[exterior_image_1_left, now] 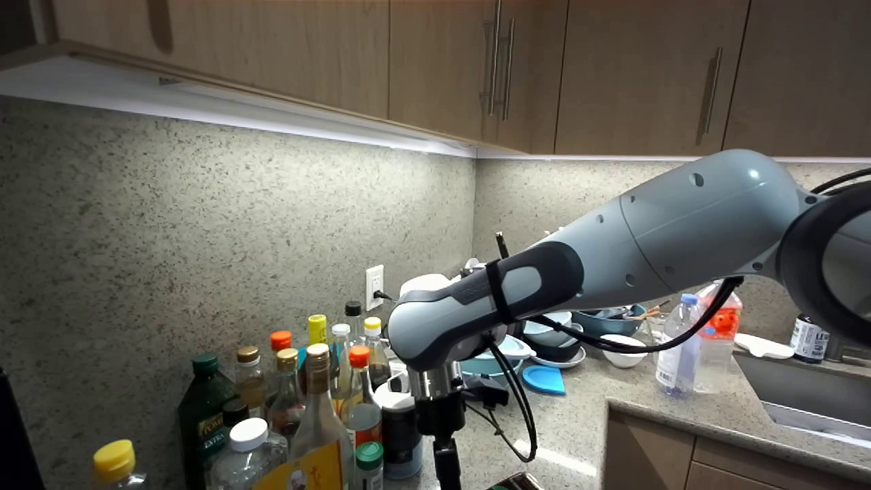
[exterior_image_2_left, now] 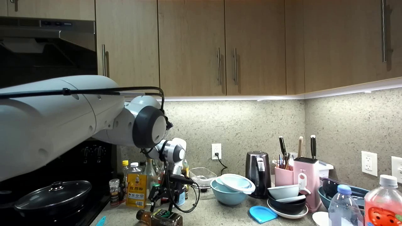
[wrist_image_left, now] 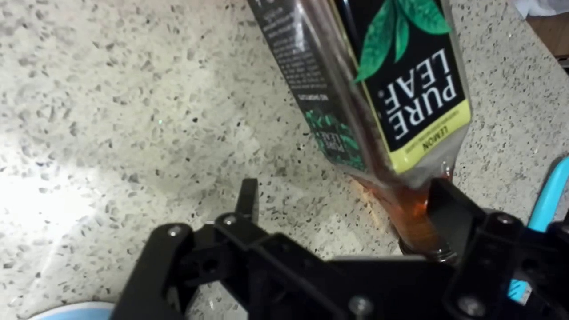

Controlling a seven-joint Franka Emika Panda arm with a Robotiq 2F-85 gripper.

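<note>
A Pure Leaf lemon tea bottle (wrist_image_left: 397, 80) with a black label lies on its side on the speckled counter. In the wrist view its amber neck points toward my gripper. The fingers stand wide apart; the right finger (wrist_image_left: 453, 205) overlaps the neck, while the left finger (wrist_image_left: 248, 200) is well clear, with bare counter between it and the bottle. Whether the right finger touches the neck I cannot tell. From exterior view 2, the gripper (exterior_image_2_left: 162, 207) points down just over the bottle (exterior_image_2_left: 165, 217). Only the bottle's end (exterior_image_1_left: 518, 482) shows in exterior view 1.
Condiment bottles (exterior_image_1_left: 318, 425) crowd the wall beside the arm. Blue bowls (exterior_image_2_left: 228, 194), a kettle (exterior_image_2_left: 258, 175), and a blue flat piece (exterior_image_2_left: 262, 214) lie farther right. A lidded pan (exterior_image_2_left: 54, 197) sits on the stove at left. Open counter surrounds the tea bottle's right side.
</note>
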